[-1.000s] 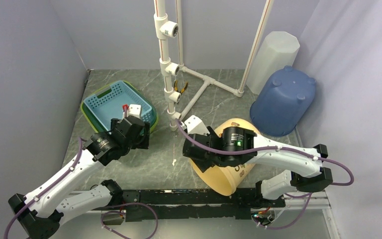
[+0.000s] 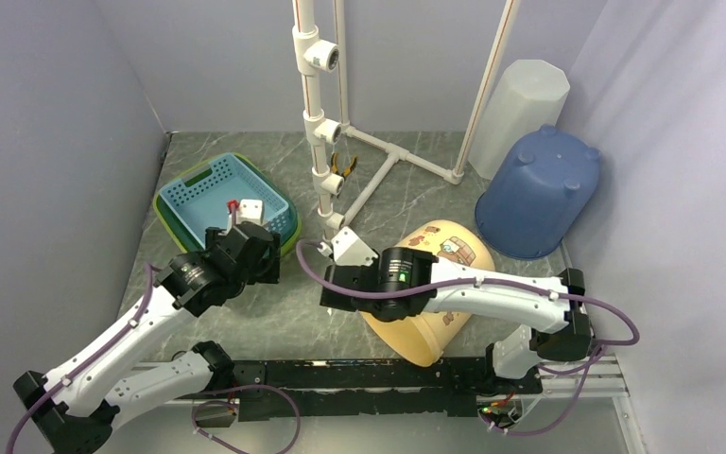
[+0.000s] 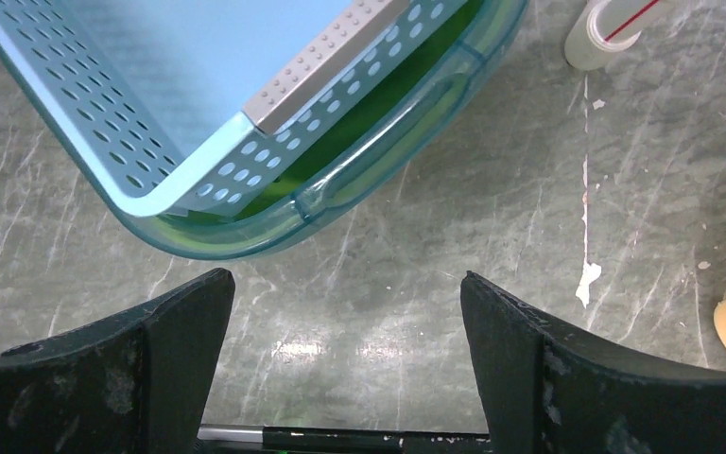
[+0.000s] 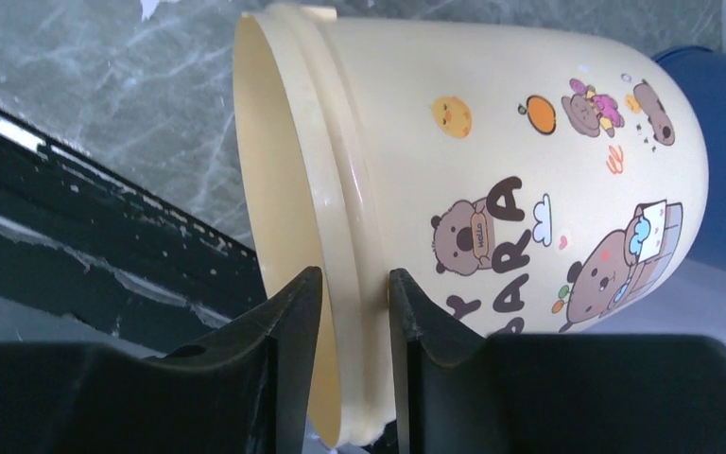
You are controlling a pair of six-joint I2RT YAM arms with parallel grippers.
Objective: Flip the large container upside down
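Observation:
The cream cartoon-printed container (image 4: pixel 539 170) lies on its side on the grey table, mouth toward the front left, in the top view partly under my right arm. My right gripper is at its rim, fingers partly open and straddling the rim band; whether they touch it is unclear. My left gripper stands open over bare table beside the stacked baskets, nothing between its fingers.
A blue bucket (image 2: pixel 534 199) stands upside down at the right, before a translucent container (image 2: pixel 520 104). A pale blue basket (image 2: pixel 194 194) sits in a green one at the left. A white pipe stand (image 2: pixel 378 184) occupies the back middle.
My right arm has moved left in the top view, and the container appears shifted slightly. The left arm has moved very little.

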